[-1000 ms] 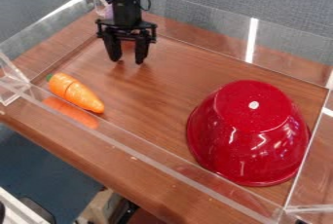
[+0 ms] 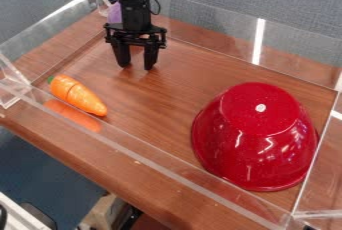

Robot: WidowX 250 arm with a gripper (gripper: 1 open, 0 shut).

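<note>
My black gripper [image 2: 136, 52] hangs over the upper left of the wooden tray floor, its fingers pointing down; whether anything is between them is hard to tell. Just behind it a small purple object [image 2: 115, 14] is partly hidden by the arm. An orange toy carrot [image 2: 78, 95] lies at the lower left. A large red upturned bowl [image 2: 254, 139] sits at the right.
Clear low walls surround the wooden surface [image 2: 160, 114], with the near wall passing below the carrot and bowl. The middle of the surface is bare.
The gripper has moved slightly to the right and a little toward the front. The carrot and red bowl have not moved.
</note>
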